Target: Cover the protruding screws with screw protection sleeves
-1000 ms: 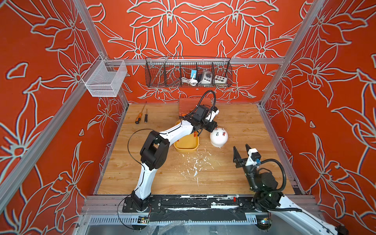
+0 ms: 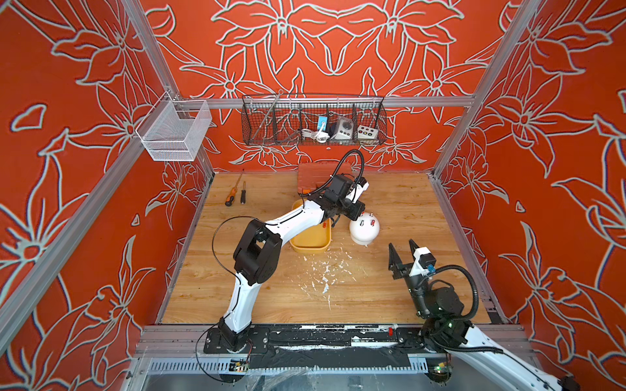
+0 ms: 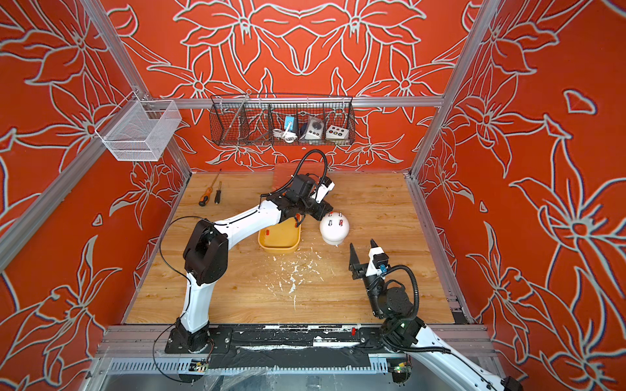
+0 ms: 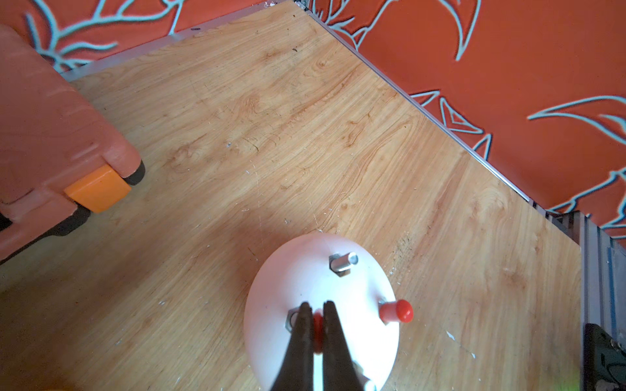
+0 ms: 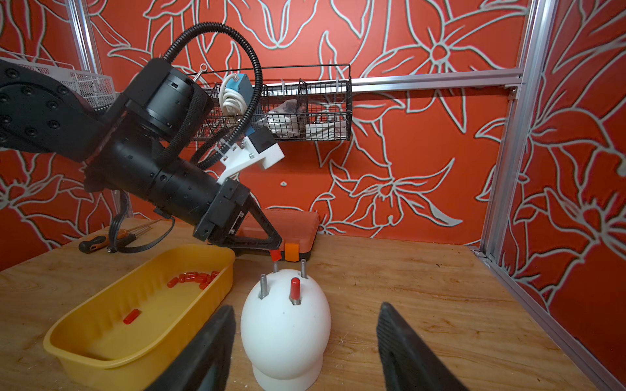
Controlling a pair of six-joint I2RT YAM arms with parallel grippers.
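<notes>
A white dome [image 5: 285,332] carries upright metal screws. A red sleeve covers the near right screw [image 5: 295,290]. The near left screw [image 5: 263,285] and far right screw [image 5: 303,268] are bare. My left gripper is shut on a small red sleeve [image 4: 318,332]. In the right wrist view that sleeve [image 5: 275,254] points down at the top of the far left screw [image 5: 275,266]; whether they touch I cannot tell. The left fingers partly hide the dome from the left wrist. My right gripper stands part open and empty, back from the dome.
Left of the dome, a yellow tray [image 5: 71,355] contains several loose red sleeves [image 5: 192,277]. An orange-red case [image 2: 316,174] is at the back, with screwdrivers [image 2: 232,192] farther left. Bare table lies right of the dome.
My left gripper has shifted slightly right toward the dome's far left screw, still with the sleeve in it. The right arm and the dome look unmoved.
</notes>
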